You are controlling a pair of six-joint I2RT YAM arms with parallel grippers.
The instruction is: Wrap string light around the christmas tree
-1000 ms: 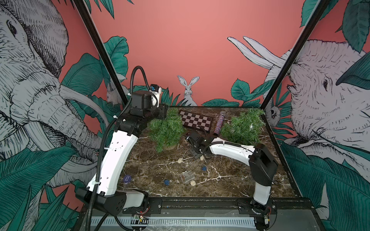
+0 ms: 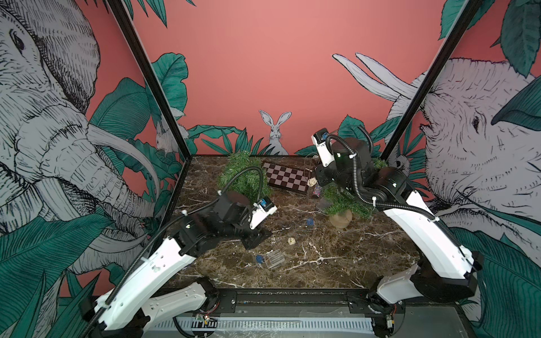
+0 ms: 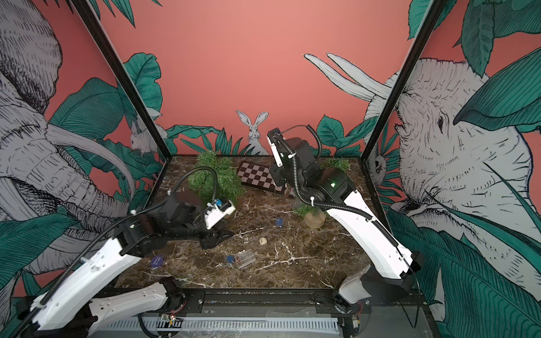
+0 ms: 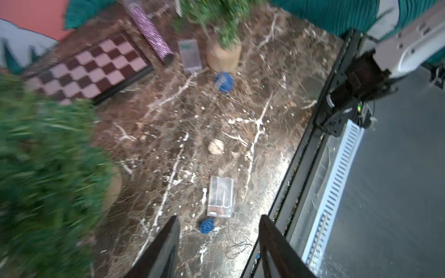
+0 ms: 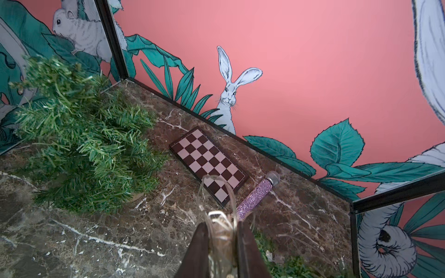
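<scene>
A bushy green tree stands on the table's left; a second green tree on a round base is partly covered by the right arm. My right gripper is shut on a clear, whitish looped strand, likely the string light, whose other parts I cannot trace. It is over the back right, near the chessboard's end. My left gripper hangs open over the front left of the table, its fingers apart and nothing seen between them. In the left wrist view, the left tree is blurred beside it.
A chessboard and a glittery purple microphone lie at the back. A clear box, blue balls and a pale ball lie scattered on the marble. Free table shows at the front right.
The right gripper has moved back and right, now covering part of the right tree.
</scene>
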